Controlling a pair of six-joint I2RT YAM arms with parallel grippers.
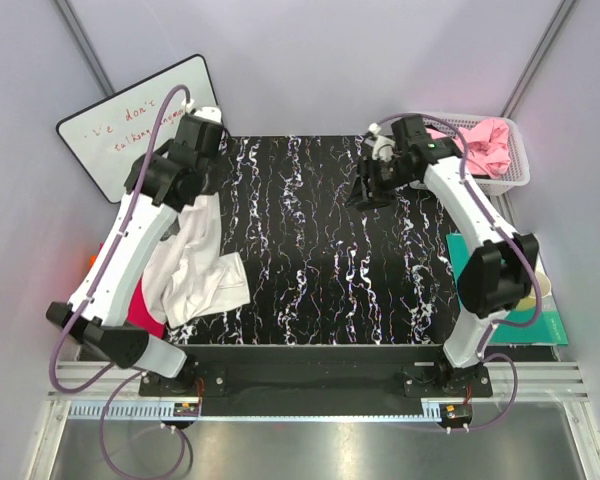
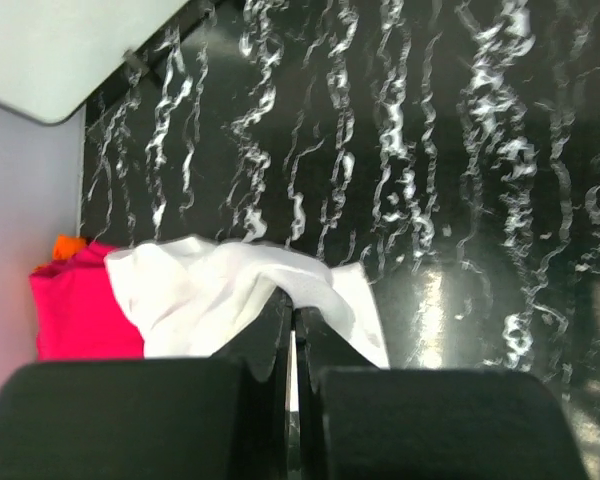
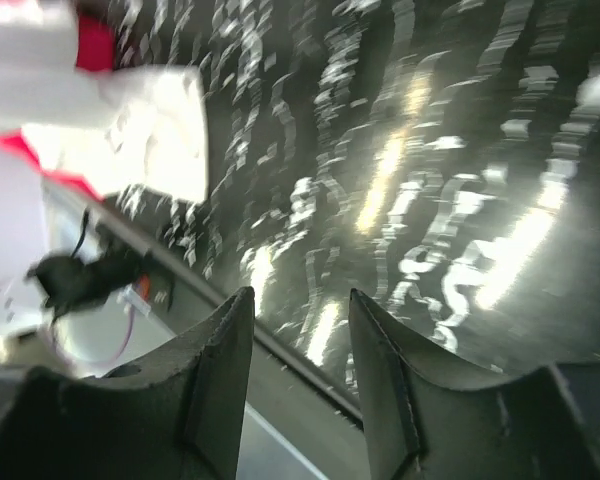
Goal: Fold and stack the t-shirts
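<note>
A white T-shirt [image 1: 200, 270] lies bunched at the left of the black table, beside a red T-shirt [image 2: 85, 310]. My left gripper is shut over the white shirt; in its wrist view the fabric rises to the fingertips, though whether it is pinched is hard to tell. My right gripper hangs over bare table at the right-centre, its fingers apart with nothing between them.
A whiteboard [image 1: 130, 115] stands at the back left. A basket [image 1: 515, 150] with pink cloth sits at the back right. A teal board [image 1: 535, 330] with a yellow cup is at the right. The middle is clear.
</note>
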